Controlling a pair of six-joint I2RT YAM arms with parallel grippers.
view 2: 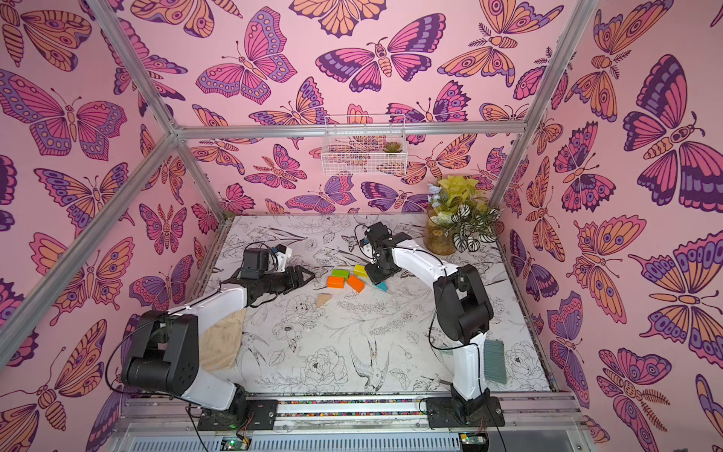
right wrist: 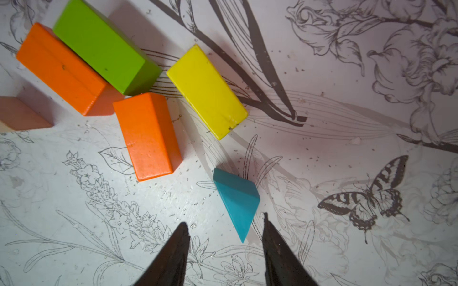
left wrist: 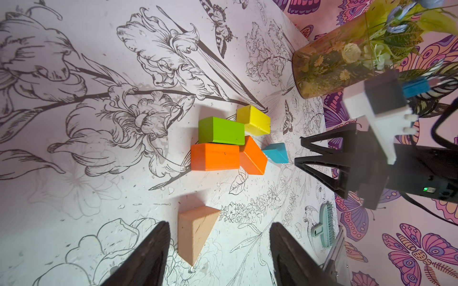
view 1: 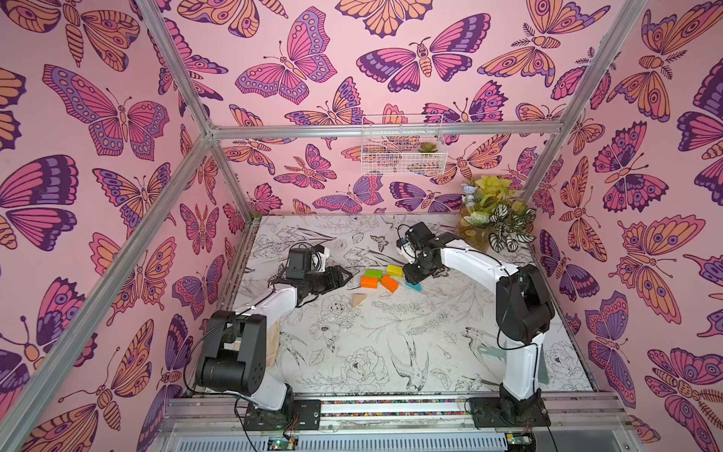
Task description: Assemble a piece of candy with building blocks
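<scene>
A green block (left wrist: 221, 131) and an orange block (left wrist: 215, 157) lie side by side. A second orange block (right wrist: 145, 136) is turned askew, its corner near them. The yellow block (right wrist: 207, 91) lies slanted behind it, apart from it in the right wrist view. My right gripper is above the table with its fingers apart; the teal triangular block (right wrist: 238, 197) lies just ahead of its gap, nothing held. A tan triangular block (left wrist: 195, 231) rests ahead of my left gripper, whose fingers are also apart and empty.
A flower vase (view 1: 478, 229) stands at the back right. A grey-green brush-like tool (left wrist: 325, 226) lies at the front right, a beige cloth (view 2: 222, 339) at the front left. Open table extends in front of the blocks.
</scene>
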